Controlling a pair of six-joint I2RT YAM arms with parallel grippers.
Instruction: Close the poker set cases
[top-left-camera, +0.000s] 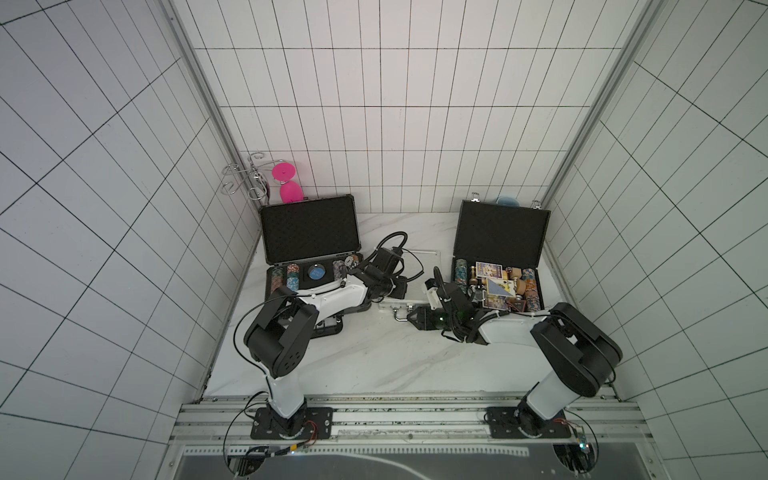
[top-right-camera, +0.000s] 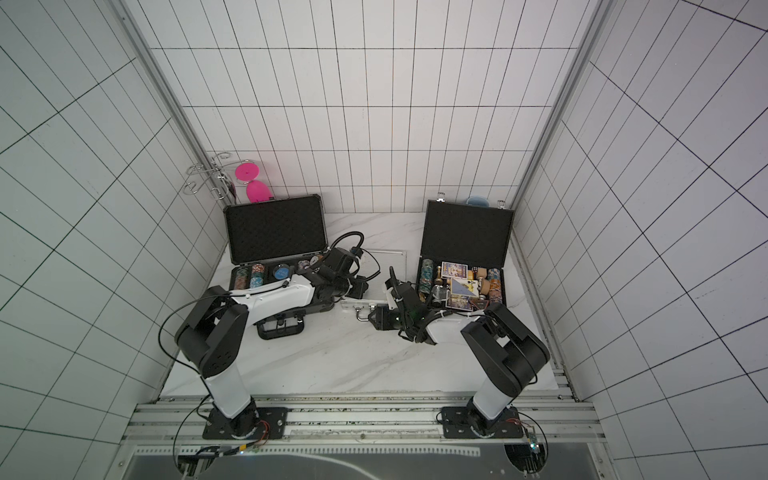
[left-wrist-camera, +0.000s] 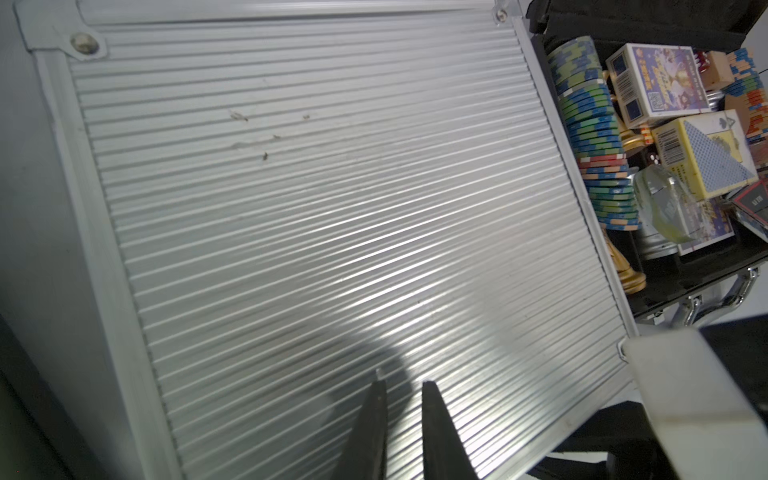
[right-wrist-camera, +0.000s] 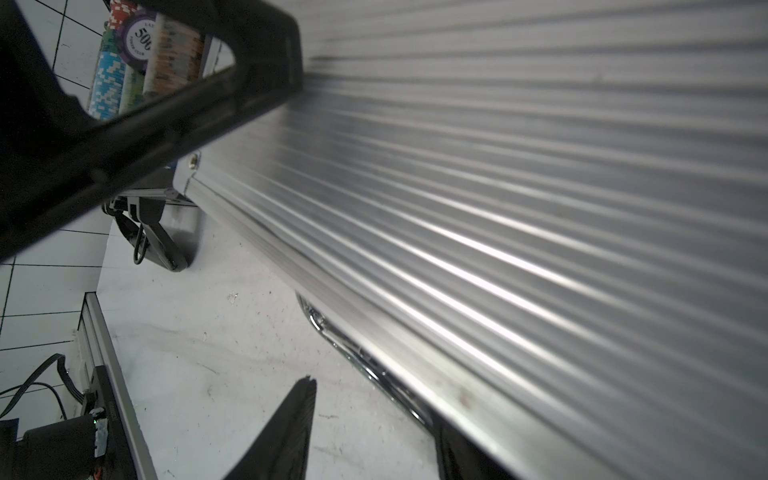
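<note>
Between two open poker cases lies a closed silver case (left-wrist-camera: 360, 208) with a ribbed lid. The left open case (top-left-camera: 312, 228) and the right open case (top-left-camera: 502, 232) have their black lids raised. My left gripper is over the silver lid; its fingers are drawn close, with only lid visible through the narrow gap. At the silver case's front edge, my right gripper has its fingers apart. One finger is partly hidden under the lid edge, near the metal handle (right-wrist-camera: 364, 364); contact is unclear. No object shows between the right fingers.
Chips, card boxes and a glass piece fill the right case; chip stacks (top-left-camera: 293, 272) fill the left one. A wire stand with pink discs (top-left-camera: 284, 172) is at the back left. The front strip of marble table (top-left-camera: 384, 360) is free.
</note>
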